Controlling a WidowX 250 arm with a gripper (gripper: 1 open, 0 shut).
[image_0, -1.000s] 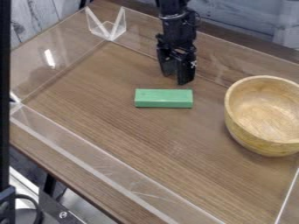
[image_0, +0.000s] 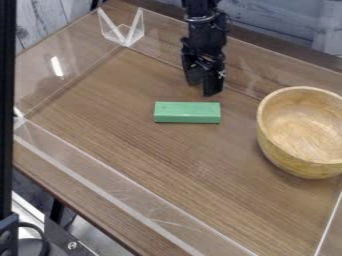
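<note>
A black robot arm reaches in from the top of the camera view, its gripper (image_0: 203, 80) low over the wooden table at the upper middle, behind a green rectangular block (image_0: 187, 112). The fingers are dark and small, and whether anything lies between them is hard to make out.
A large wooden bowl (image_0: 301, 135) stands at the right. A clear plastic V-shaped object (image_0: 120, 28) is at the top left. Black cable shows at the bottom left corner. The left and lower middle of the table are clear.
</note>
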